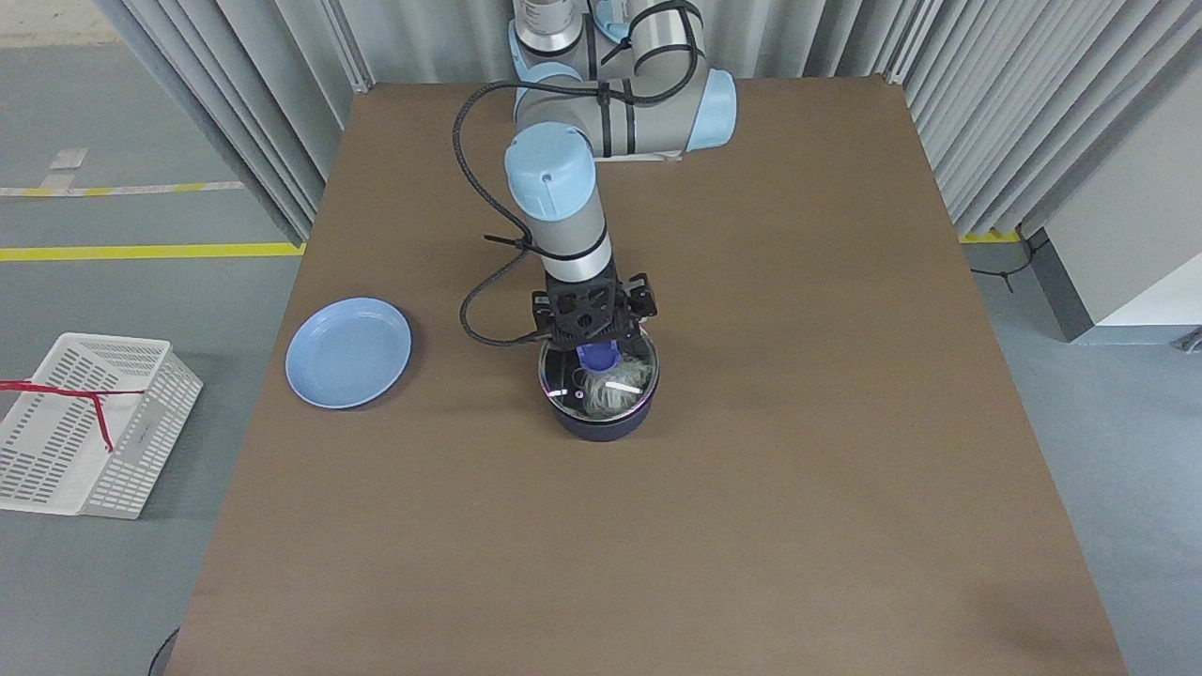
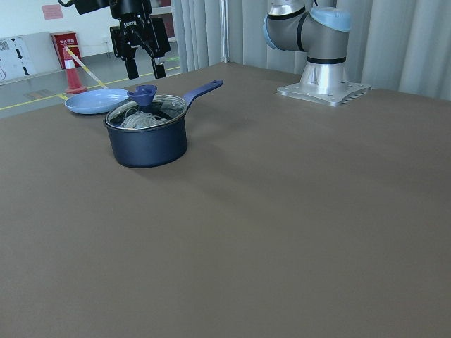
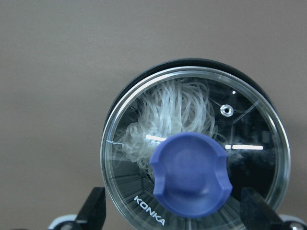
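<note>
A dark blue pot (image 2: 148, 148) with a glass lid (image 1: 611, 396) and a blue knob (image 3: 190, 173) sits on the brown table; pale stringy noodle-like stuff (image 3: 168, 110) shows through the lid. Its blue handle (image 2: 204, 90) points to the back. My black gripper (image 2: 144, 70) hangs above the pot, fingers down and apart, with nothing between them. In the wrist view its two fingertips frame the knob from below left and right, not touching it.
A blue plate (image 1: 348, 353) lies left of the pot. A white basket (image 1: 146, 445) stands on the floor beyond the table's left edge. The table's front and right are clear.
</note>
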